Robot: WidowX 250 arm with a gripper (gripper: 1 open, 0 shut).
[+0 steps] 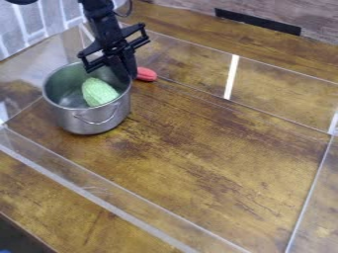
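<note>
A steel pot (93, 117) with a wire handle stands at the left of the wooden table, with a pale green oblong item (99, 91), like a cabbage, lying inside. My black gripper (122, 71) is over the pot's back right rim, its fingertips low at the rim or just inside. Whether its fingers are open or shut is hard to make out. A small red object (144, 75) lies just behind the pot on the right, partly hidden.
The wooden table (224, 158) is clear across the middle, right and front. Pale strips are on its surface. A dark slot (258, 22) is at the back edge.
</note>
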